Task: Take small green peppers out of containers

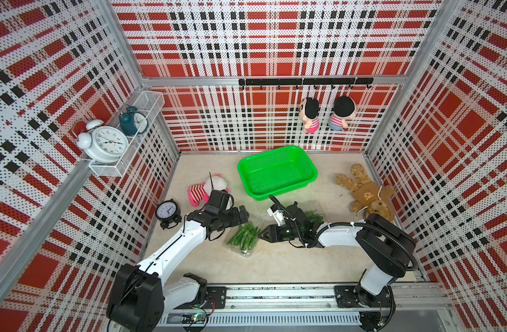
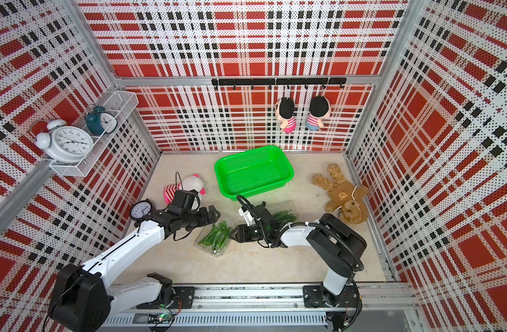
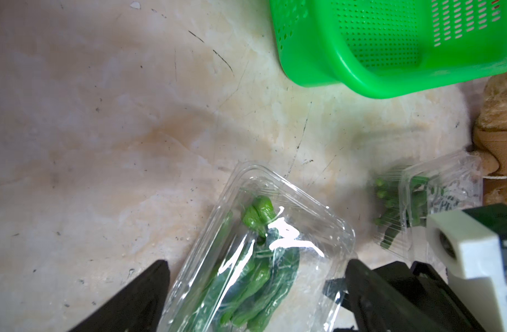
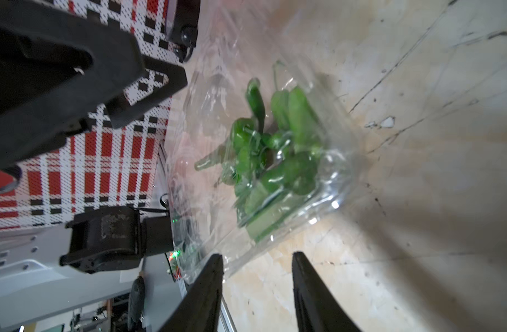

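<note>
A clear plastic container (image 1: 243, 238) of small green peppers (image 3: 246, 293) sits front centre, below both grippers. My left gripper (image 1: 239, 215) hangs open just above it, nothing between its fingers. My right gripper (image 1: 265, 234) is at the container's right side, fingers part open; in the right wrist view they are apart near its edge, with nothing visible held. A second clear container with green peppers (image 3: 408, 204) lies to the right, partly hidden behind the right arm.
A green basket (image 1: 277, 168) stands at the back centre. A striped plush toy (image 1: 198, 193) and black clock (image 1: 166, 210) lie left, a brown teddy (image 1: 375, 199) right. The front table strip is mostly bare.
</note>
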